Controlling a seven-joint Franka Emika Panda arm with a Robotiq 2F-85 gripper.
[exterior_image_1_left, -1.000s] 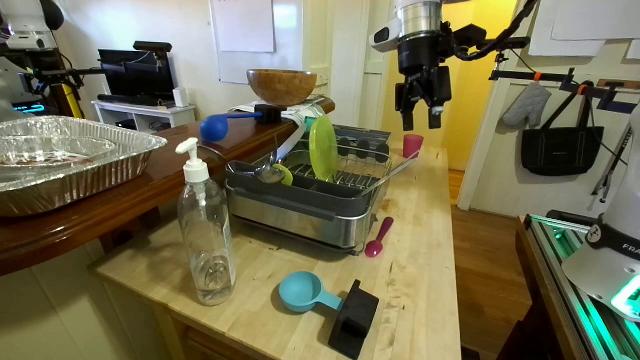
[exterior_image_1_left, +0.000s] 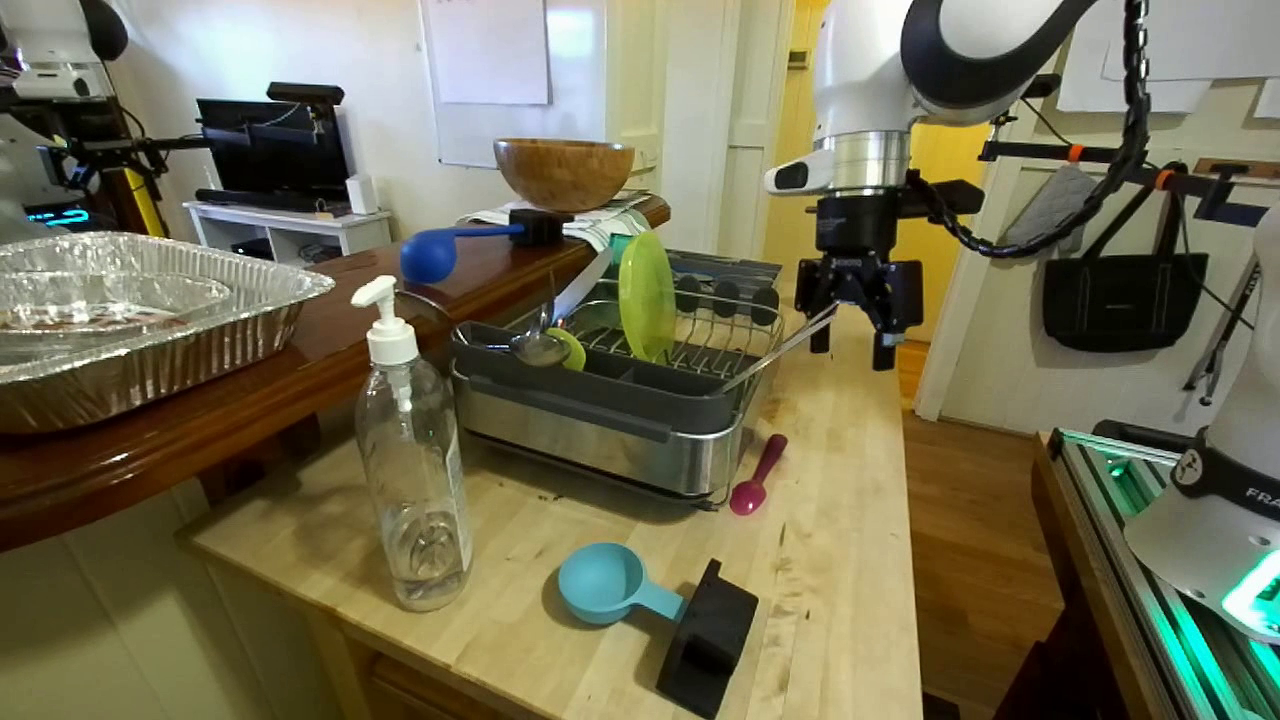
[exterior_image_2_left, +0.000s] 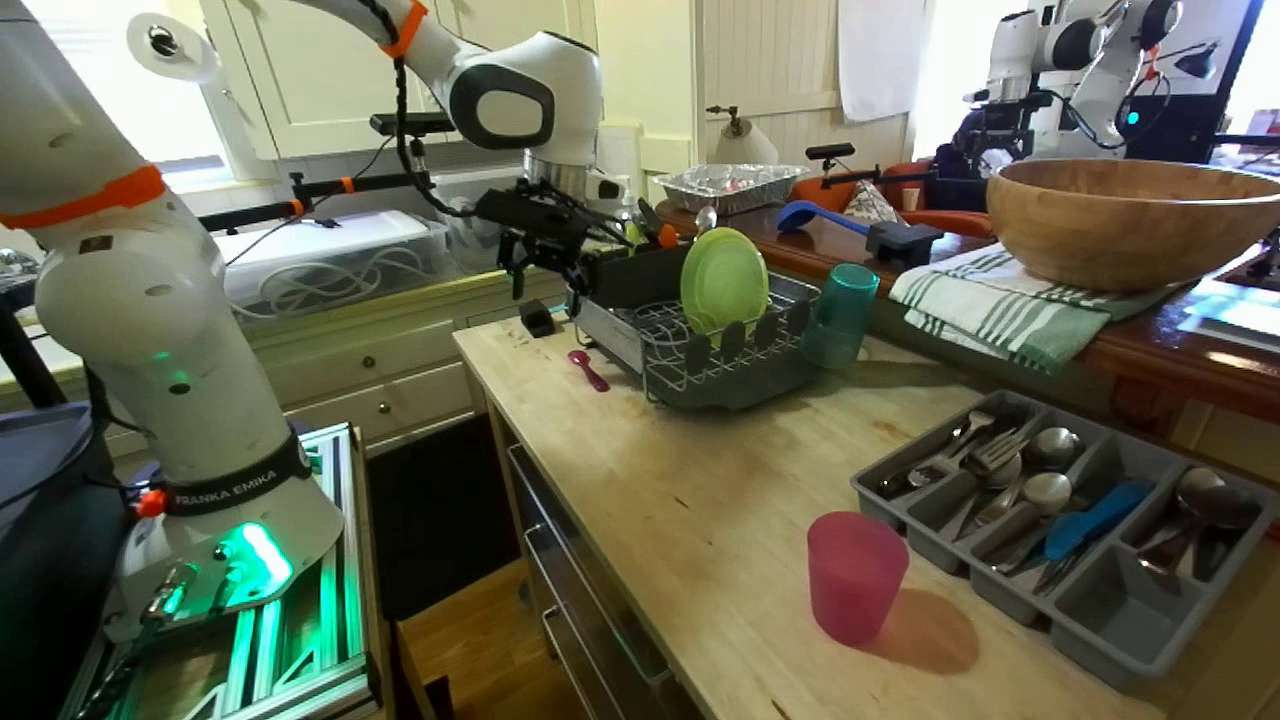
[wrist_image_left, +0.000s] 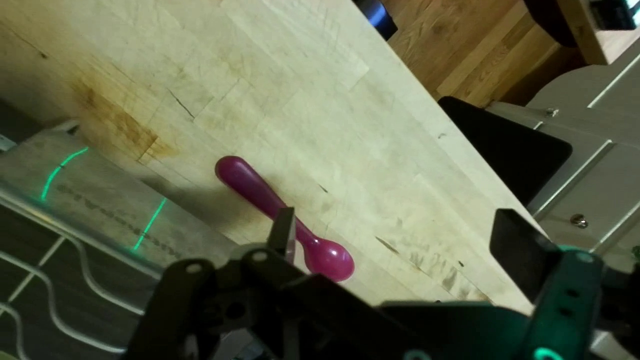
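Note:
My gripper (exterior_image_1_left: 853, 342) is open above the counter, to the right of the dish rack, with nothing between its fingers. A magenta spoon (exterior_image_1_left: 758, 476) lies on the wood beside the rack's near right corner, lower than the gripper. In the wrist view the same spoon (wrist_image_left: 258, 191) passes under the left finger (wrist_image_left: 280, 233), its bowl just inside the fingers' span and its handle pointing up and left. The right finger (wrist_image_left: 516, 252) hangs over the counter's edge there. Exterior view 2 shows the spoon (exterior_image_2_left: 588, 371) clear of the rack.
The dish rack (exterior_image_1_left: 576, 414) holds a green plate (exterior_image_1_left: 648, 298) and a utensil that sticks out toward my gripper. Nearby stand a pump bottle (exterior_image_1_left: 414, 480) and a blue scoop (exterior_image_1_left: 606, 584). A pink cup (exterior_image_2_left: 855, 576) and a cutlery tray (exterior_image_2_left: 1134, 648) occupy the far end.
My gripper has come down and a little to the right in exterior view 1, now covering the pink cup there. The spoon and rack have stayed put.

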